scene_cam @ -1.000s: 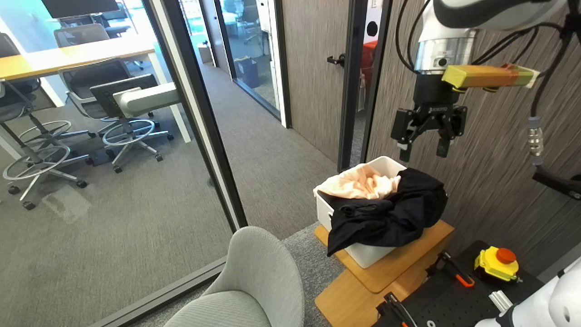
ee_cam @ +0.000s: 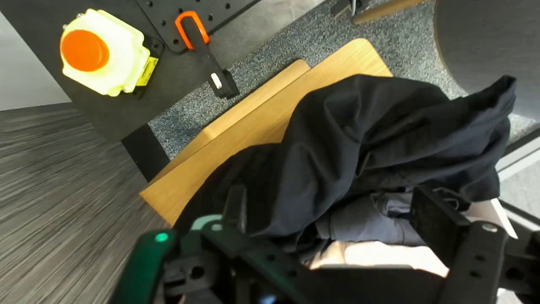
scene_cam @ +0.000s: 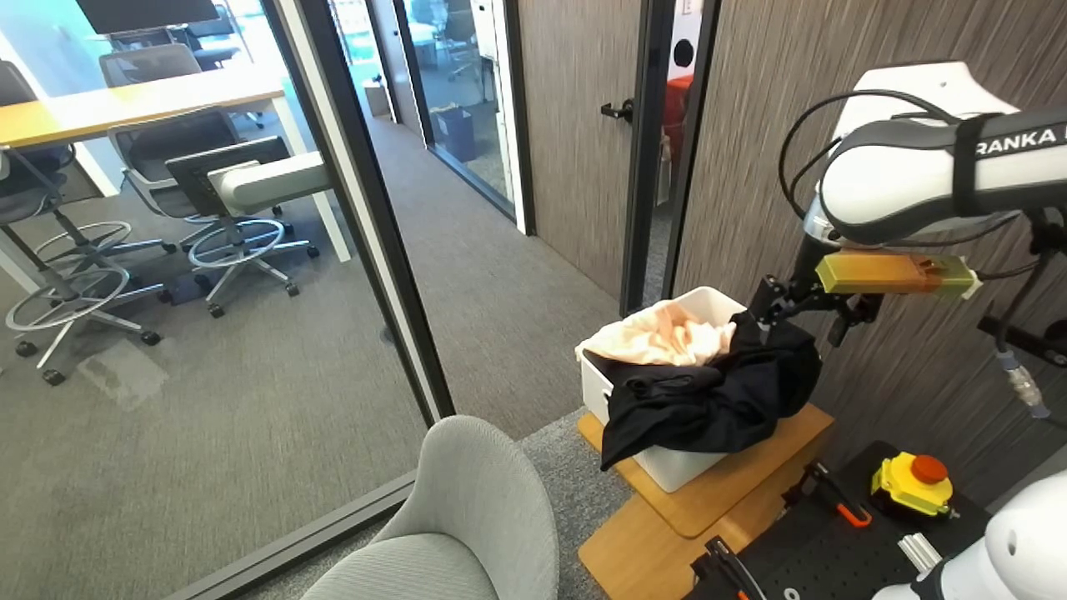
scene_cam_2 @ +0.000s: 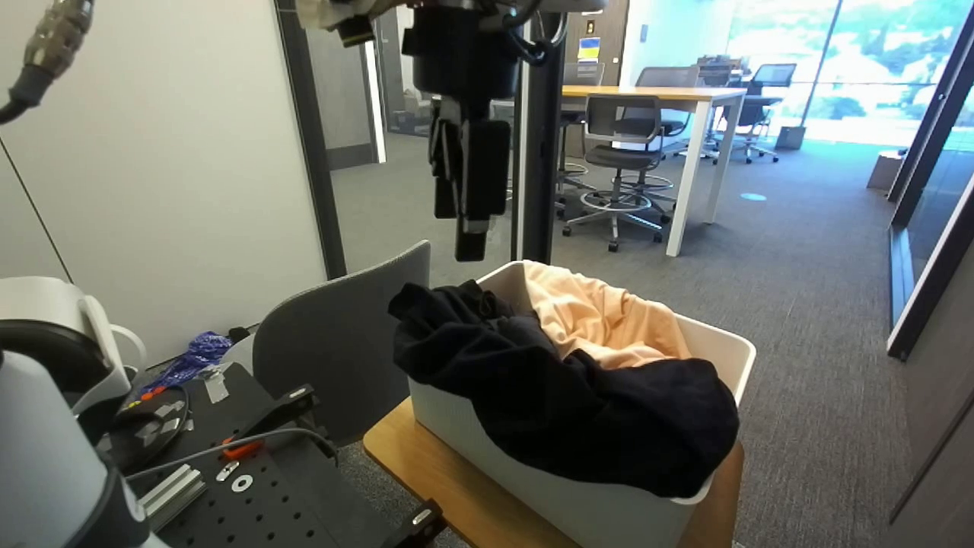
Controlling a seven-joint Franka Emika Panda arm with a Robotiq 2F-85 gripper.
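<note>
Black cloth (scene_cam: pixel 710 405) is heaped over one side of a white bin (scene_cam: pixel 682 466), part of it draping down the outside. Beside it in the bin lies a peach cloth (scene_cam_2: pixel 598 315). Above the bin hangs my gripper (scene_cam: pixel 803 328), open, with its fingers apart. Exterior view 2 shows a gap between the fingertips (scene_cam_2: pixel 471 245) and the black cloth (scene_cam_2: pixel 566 402). Looking down in the wrist view, the black cloth (ee_cam: pixel 324 157) spreads below and between the fingers, held by neither. The gripper body covers most of the peach cloth (ee_cam: pixel 377 253) there.
A wooden stand (scene_cam: pixel 700 512) carries the bin. Close by are a black pegboard table (scene_cam_2: pixel 283 493) with a yellow-and-red stop button (ee_cam: pixel 86 50), and a grey chair (scene_cam: pixel 480 490). A wood-grain wall (scene_cam: pixel 930 390) rises behind the arm.
The arm has come down toward the bin, and the gripper has tilted and turned from its upright pose. The cloths and bin look unmoved.
</note>
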